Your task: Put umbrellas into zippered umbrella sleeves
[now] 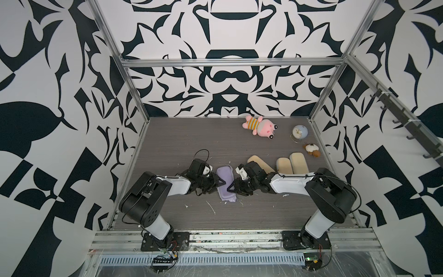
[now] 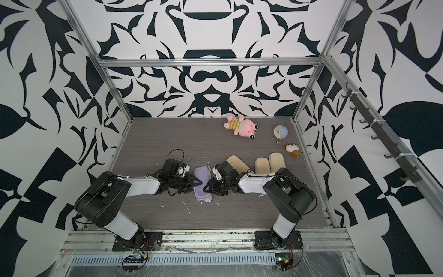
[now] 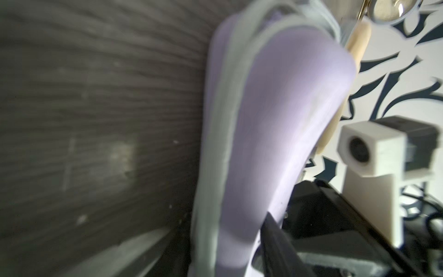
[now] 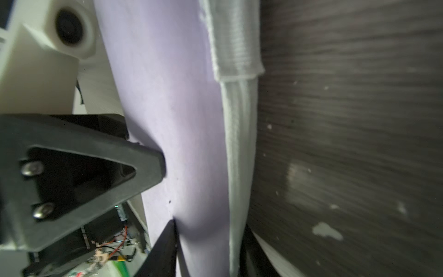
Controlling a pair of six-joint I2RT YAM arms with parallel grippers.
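A lavender zippered sleeve [image 1: 225, 177] [image 2: 202, 177] lies between my two grippers near the middle front of the table. My left gripper [image 1: 218, 182] [image 2: 192, 181] is at its left side; in the left wrist view its fingers straddle the lower part of the sleeve and its pale zipper band [image 3: 217, 175]. My right gripper [image 1: 234, 187] [image 2: 210, 187] is at the opposite side, its fingers around the sleeve beside the zipper [image 4: 240, 115] in the right wrist view. I cannot tell how firmly either grips. Whether anything is inside the sleeve is not visible.
Beige cases [image 1: 298, 162] lie to the right behind my right arm. A pink plush toy [image 1: 265, 127], a round pale object [image 1: 300, 132] and a small brown toy [image 1: 311, 149] sit at the back right. The back left of the table is clear.
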